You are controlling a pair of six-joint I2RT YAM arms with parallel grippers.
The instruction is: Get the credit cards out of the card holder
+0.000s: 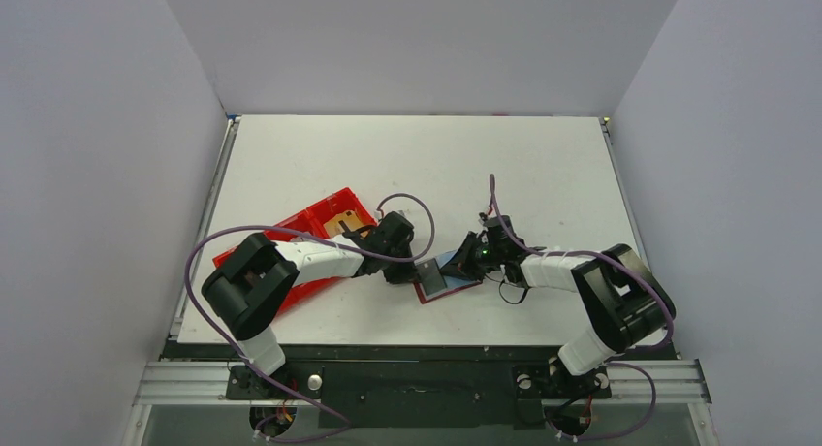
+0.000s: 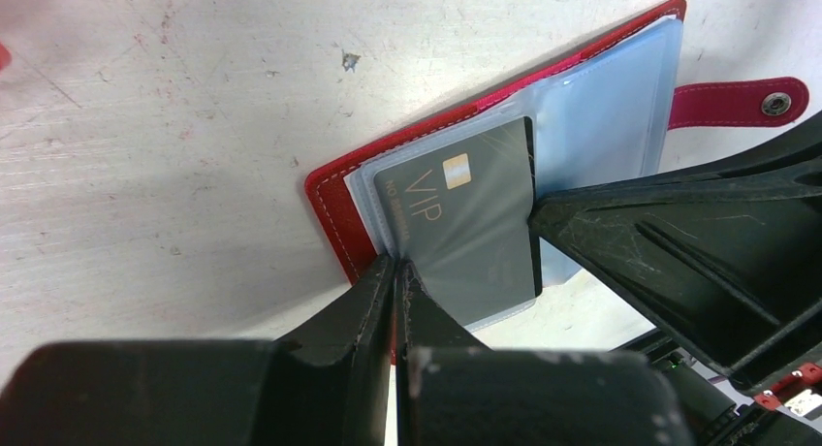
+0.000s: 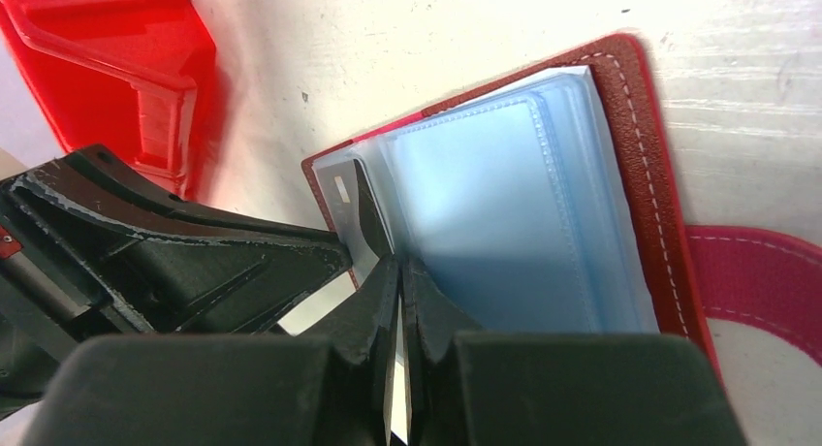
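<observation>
The red card holder (image 2: 335, 213) lies open-strapped on the table between my grippers, with clear bluish sleeves (image 3: 485, 194) and a grey VIP card (image 2: 458, 233) under plastic at its left part. My left gripper is shut, its tips at the left edge of the sleeve holding the card. My right gripper is shut too, its tips on the sleeves beside the card's right edge. Nothing clear shows between either pair of fingers.
A red compartment tray (image 1: 330, 201) with contents stands at the left, partly under the left arm. The back and right of the white table (image 1: 417, 145) are clear.
</observation>
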